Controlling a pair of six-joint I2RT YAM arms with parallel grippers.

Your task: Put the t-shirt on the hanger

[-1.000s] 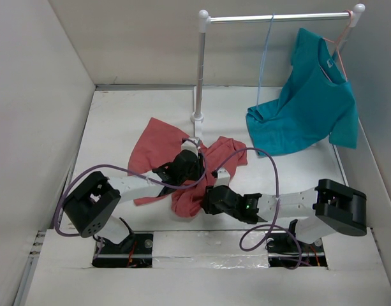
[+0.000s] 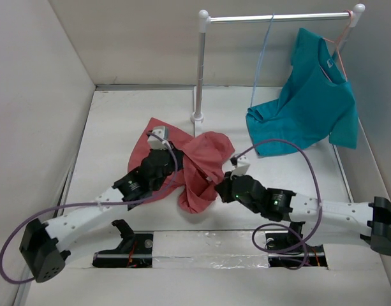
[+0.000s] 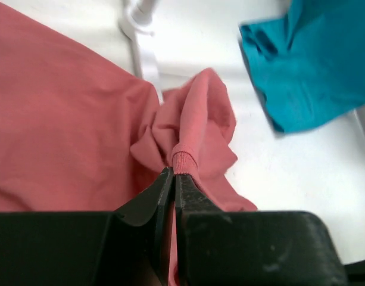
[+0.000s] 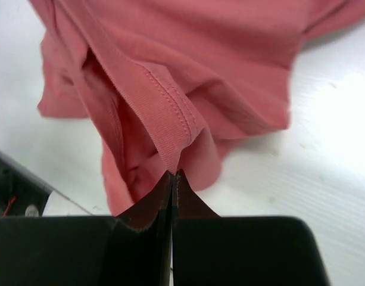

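Observation:
A red T-shirt lies crumpled on the white floor, its right part bunched into raised folds. My left gripper is shut on a folded edge of it, which rises into the fingertips; in the top view it is over the shirt's upper middle. My right gripper is shut on a hemmed fold of the same shirt, at its lower right in the top view. A light blue hanger hangs from the rail, seen as a thin strand. A teal T-shirt hangs on a pink hanger at the right.
The rack's upright post and base stand just behind the red shirt. The teal shirt's lower part drapes onto the floor at the back right. Walls enclose the left, back and right. Bare floor shows at the left and right front.
My left gripper has moved left, raising and drawing a fold of the red shirt with it. My right gripper has moved right and slightly up, pulling the shirt's fold along.

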